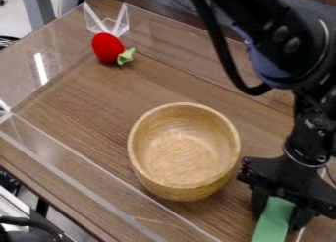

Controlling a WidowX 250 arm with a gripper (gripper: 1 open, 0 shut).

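Observation:
The black gripper (pixel 282 195) is low at the right, its fingers around a green object (pixel 272 223) near the bottom edge; whether they press on it is hard to see. A round wooden bowl (pixel 184 150) sits just left of the gripper on the wooden table.
A red vegetable with a green top (pixel 108 47) lies at the back left beside some clear plastic shapes. The table (pixel 79 108) is largely clear left of the bowl and behind it. A cable loops over the arm at upper right.

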